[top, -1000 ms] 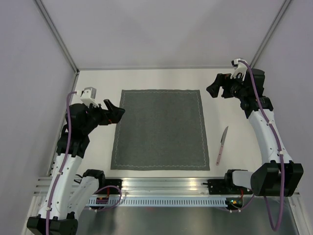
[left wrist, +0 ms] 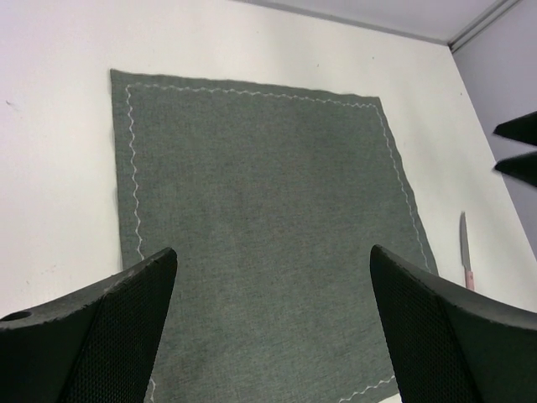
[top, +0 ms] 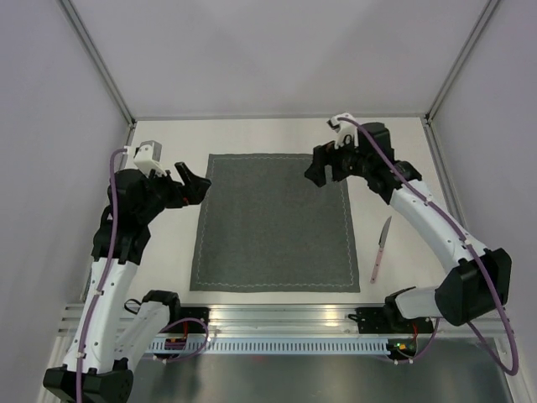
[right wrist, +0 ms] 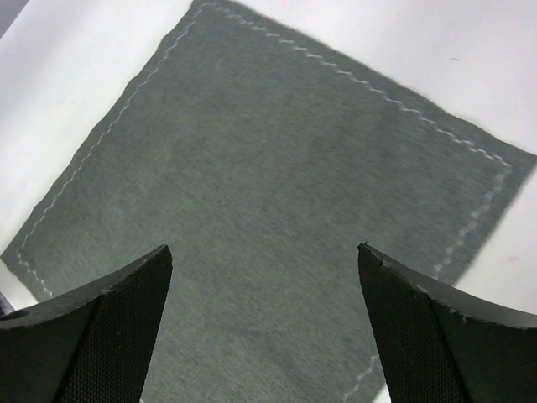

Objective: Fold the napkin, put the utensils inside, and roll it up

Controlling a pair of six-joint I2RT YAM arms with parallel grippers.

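Note:
A dark grey napkin (top: 273,227) with pale stitching lies flat and unfolded in the middle of the white table. To its right rests a knife (top: 379,252) with a pink handle, its blade toward the back. My left gripper (top: 200,186) hovers by the napkin's left edge, open and empty. Over the far right corner hangs my right gripper (top: 317,170), also open. In the left wrist view the napkin (left wrist: 260,193) shows between widely parted fingers. The right wrist view shows napkin (right wrist: 252,185) and nothing else between the fingers. I see no other utensil.
White table (top: 403,201) is bare around the napkin and knife. Grey walls close in the back and both sides, and a metal rail (top: 277,315) runs along the front edge.
My right gripper has moved left and a little toward the front, from right of the napkin to over its far right corner. The left gripper has barely shifted; napkin and knife are unmoved.

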